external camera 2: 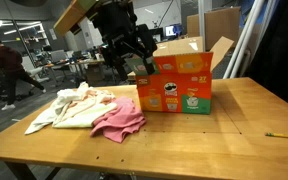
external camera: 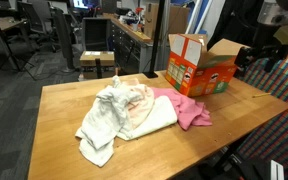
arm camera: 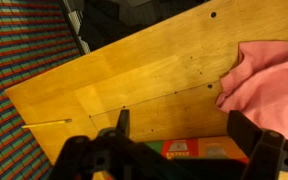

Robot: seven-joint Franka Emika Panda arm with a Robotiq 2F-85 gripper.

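My gripper stands open above the table, with nothing between its fingers. In the wrist view, part of the red cardboard box (arm camera: pixel 212 148) shows beyond and below the fingers. To the right lies a pink cloth (arm camera: pixel 269 90), crumpled on the wood. Exterior view 1 has the white cloth (external camera: pixel 104 118) and a cream cloth (external camera: pixel 154 115) in a crumpled heap on the table, with the pink cloth (external camera: pixel 189 108) beside them. The open-topped box (external camera: pixel 196 72) stands behind the cloths. In exterior view 2 the dark arm and gripper partly cover the box (external camera 2: pixel 184 90).
A thin yellow pencil (arm camera: pixel 47 124) lies near the table edge, away from the box. The wooden table (external camera: pixel 59 115) is bare on its left side and along the front. A striped surface (arm camera: pixel 19 110) lies beyond the edge.
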